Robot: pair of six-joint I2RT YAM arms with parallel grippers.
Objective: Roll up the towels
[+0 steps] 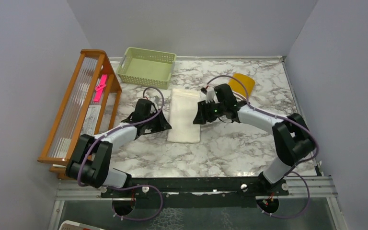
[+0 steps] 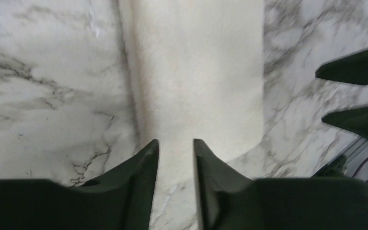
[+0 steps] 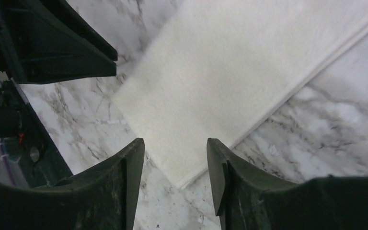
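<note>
A white towel lies folded flat and lengthwise in the middle of the marble table, its near part spread between the two grippers. My left gripper hovers just over its left edge near the front corner, fingers apart with nothing between them. My right gripper is above the towel's right side, also open and empty; in the right wrist view the near edge of the towel shows below it.
A green basket stands at the back left, beside a wooden rack. A folded yellow cloth lies at the back right, partly behind the right arm. The table's front is clear.
</note>
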